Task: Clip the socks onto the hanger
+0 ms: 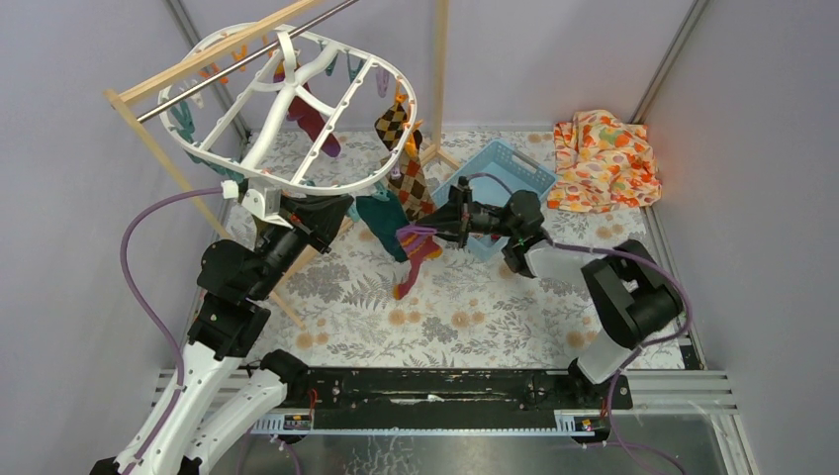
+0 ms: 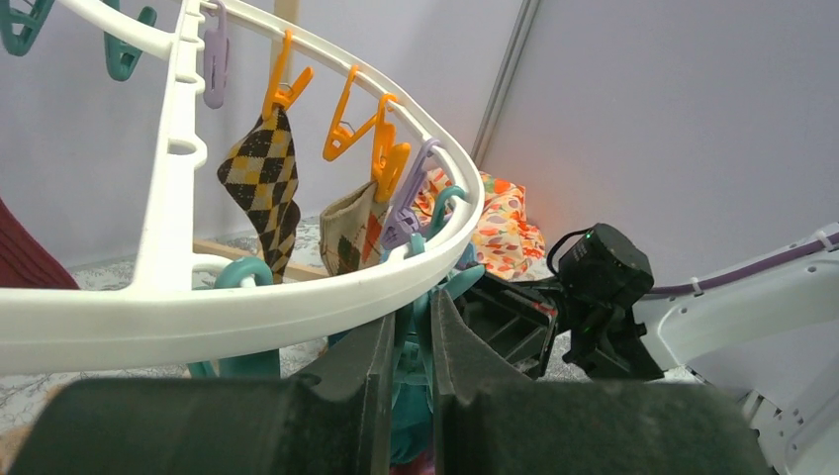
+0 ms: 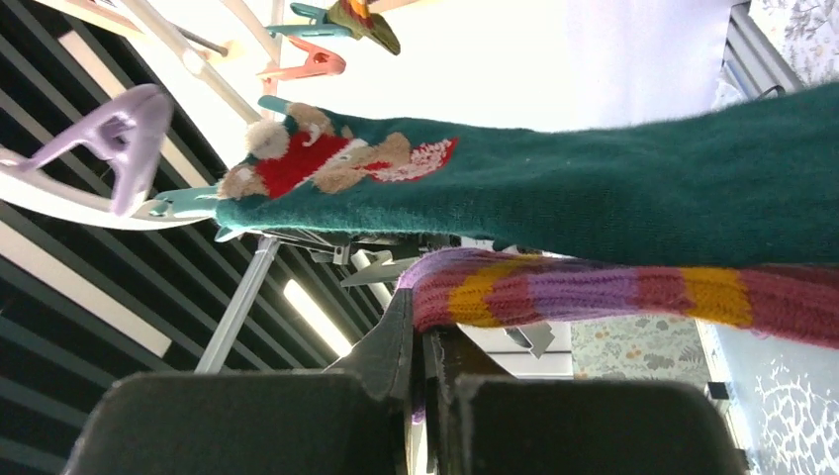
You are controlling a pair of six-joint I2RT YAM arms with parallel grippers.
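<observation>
A white oval hanger [image 1: 346,104] with coloured clips carries checkered socks [image 2: 259,183], a maroon sock [image 1: 312,119] and a green sock [image 3: 554,188]. My left gripper is shut on a teal clip [image 2: 460,282] at the hanger's front rim. My right gripper is shut on a striped purple, red and yellow sock [image 3: 584,297], which hangs from it just right of and below the green sock, as seen in the top view.
A blue basket [image 1: 524,173] stands behind my right arm. An orange flowered cloth [image 1: 604,158] lies at the back right. The front middle of the floral surface is clear.
</observation>
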